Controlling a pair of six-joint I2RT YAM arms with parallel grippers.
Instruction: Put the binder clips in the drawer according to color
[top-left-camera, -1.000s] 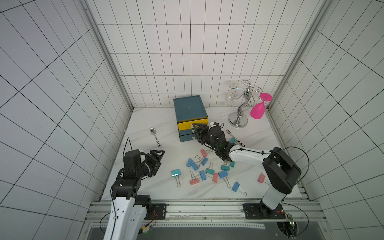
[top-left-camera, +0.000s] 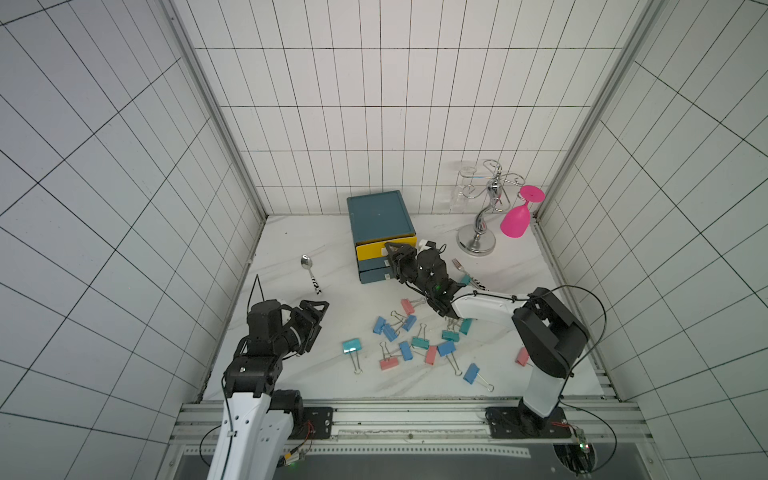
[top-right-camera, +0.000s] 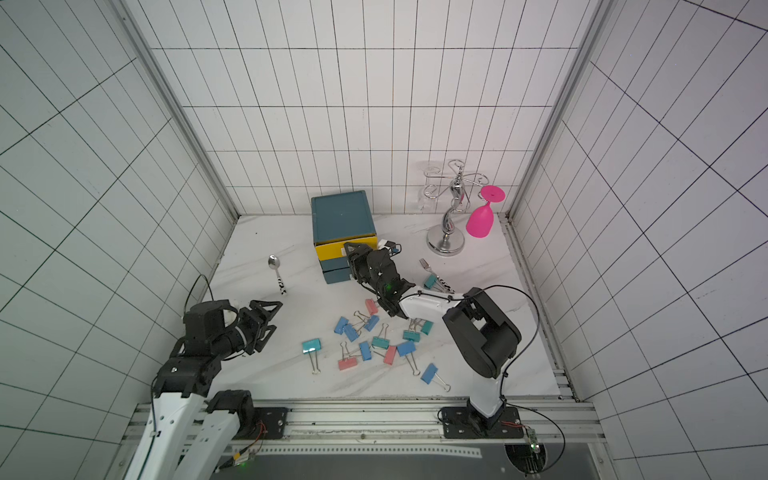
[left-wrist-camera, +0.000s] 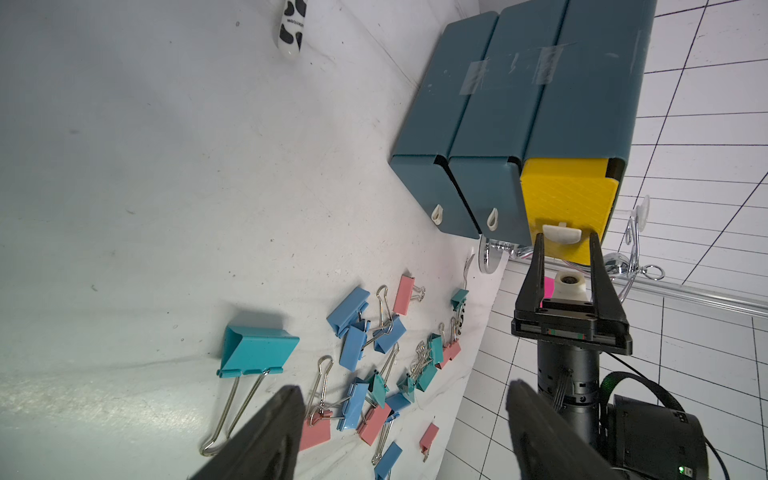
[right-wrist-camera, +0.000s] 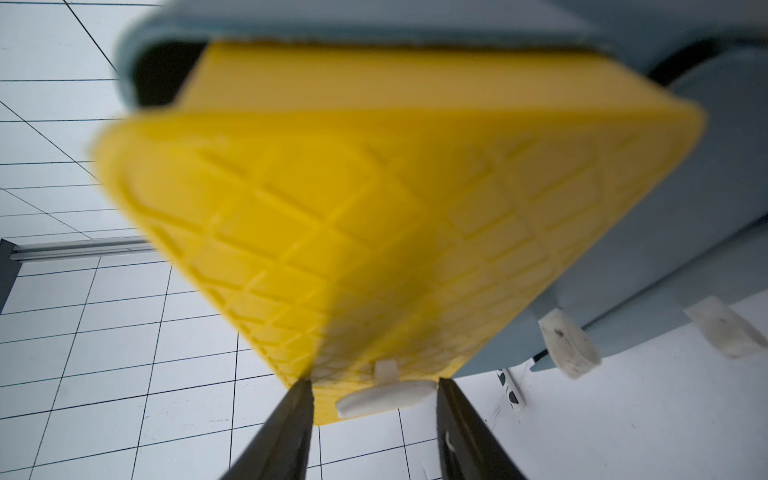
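Note:
The blue-grey drawer cabinet (top-left-camera: 381, 214) stands at the back, its yellow top drawer (left-wrist-camera: 566, 192) sticking out slightly. My right gripper is open at the drawer's white handle (right-wrist-camera: 385, 397), with one finger to either side of the handle and gaps showing. My left gripper (top-left-camera: 326, 314) stands open over the table's left side, nothing between its fingers. Loose binder clips lie on the table: a teal clip (top-left-camera: 352, 345) apart on the left, and blue clips (top-left-camera: 406, 350), pink clips (top-left-camera: 389, 363) and teal clips (top-left-camera: 420, 342) clustered in the middle. The drawer's inside is hidden.
A spoon (top-left-camera: 310, 272) lies left of the cabinet. At the back right stand a chrome rack (top-left-camera: 477, 238) and a pink goblet (top-left-camera: 516, 220). A fork (top-left-camera: 459, 266) lies near the right arm, which reaches over some clips. Bare tabletop surrounds the spoon.
My right gripper has shifted slightly toward the back at the drawer front, and the right arm's elbow has swung a little leftward. The left arm, clips and drawer look unchanged.

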